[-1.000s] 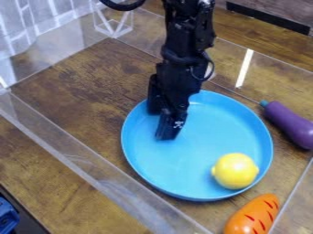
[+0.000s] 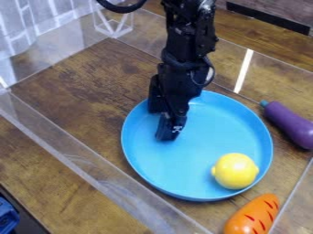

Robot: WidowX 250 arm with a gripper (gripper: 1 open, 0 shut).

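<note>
The black robot gripper (image 2: 174, 105) hangs from the top centre, low over the back left part of a blue plate (image 2: 184, 169). Its dark fingers overlap the plate's far rim; whether anything is between them is hard to make out against the dark body. A yellow lemon-like object (image 2: 235, 170) lies on the right front of the plate, apart from the gripper.
A purple eggplant (image 2: 288, 123) lies right of the plate, an orange carrot (image 2: 254, 214) at the front right. Clear walls edge the wooden surface (image 2: 73, 87) at left. A blue item (image 2: 6, 218) shows in the lower left corner. The wood left of the plate is bare.
The gripper and arm have shifted very slightly; the plate and the objects around it look unmoved.
</note>
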